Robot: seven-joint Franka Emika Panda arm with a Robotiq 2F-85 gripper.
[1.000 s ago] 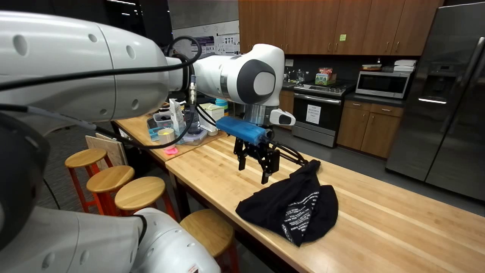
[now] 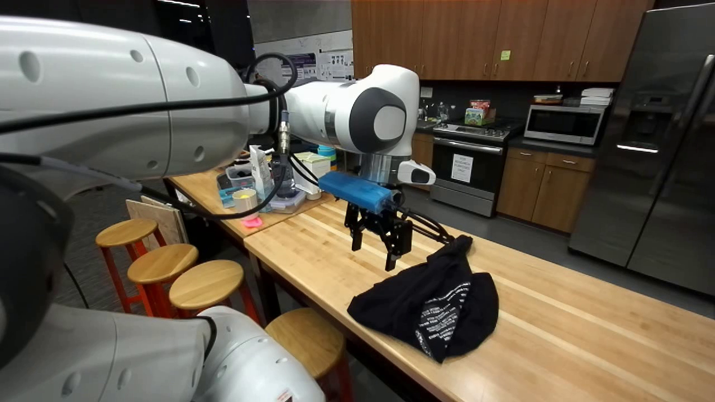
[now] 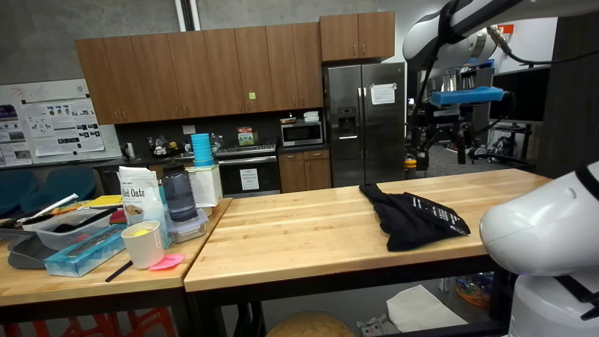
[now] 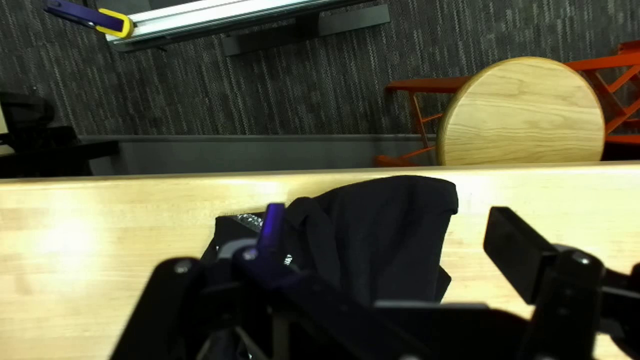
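A black cloth garment (image 2: 402, 305) with white printed text lies crumpled and folded on the wooden table, one narrow end pointing to the table's far side. In exterior view 2 the garment (image 3: 412, 219) is toward the right part of the tabletop. My gripper (image 2: 373, 254) hangs in the air above the table, its fingers pointing down and spread well apart with nothing between them. From the wrist view, the garment (image 4: 384, 240) is below the open gripper, and the gripper's body covers part of it.
Bare tabletop (image 2: 603, 321) extends to the right of the garment. A second table at the left holds a mug (image 3: 143, 244), an oats bag (image 3: 141, 196), a dark bottle (image 3: 178, 194) and boxes. Stools (image 2: 308, 345) stand along the table's near edge.
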